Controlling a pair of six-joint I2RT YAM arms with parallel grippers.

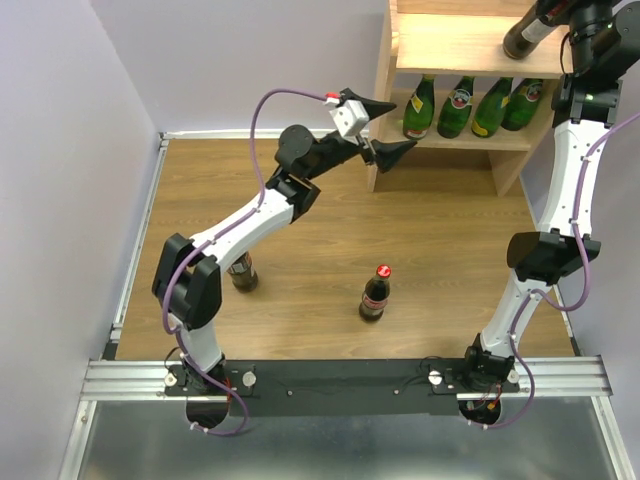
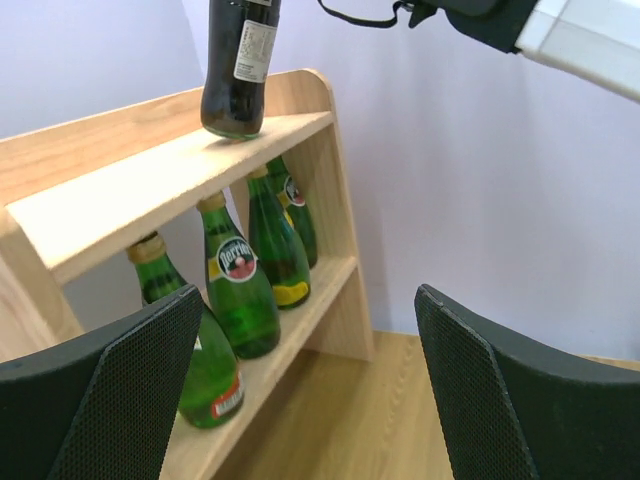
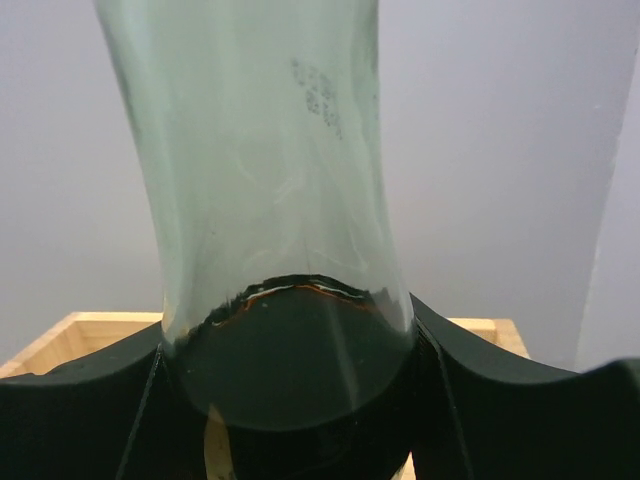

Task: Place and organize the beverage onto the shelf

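Observation:
A dark bottle (image 1: 524, 36) with a pale label is at the right end of the shelf's upper board (image 1: 455, 42), leaning in the top view. Around its upper part my right gripper is shut. In the left wrist view this dark bottle (image 2: 236, 75) has its base at the upper board; whether it bears on the wood I cannot tell. My left gripper (image 1: 401, 126) is open and empty beside the shelf's left side, facing it. A red-capped dark bottle (image 1: 374, 297) stands on the table, and another dark bottle (image 1: 243, 275) is partly hidden behind the left arm.
Several green bottles (image 1: 454, 108) fill a row on the lower board (image 1: 445, 142). Walls close in at the left and right. The middle of the wooden table (image 1: 450, 235) is clear.

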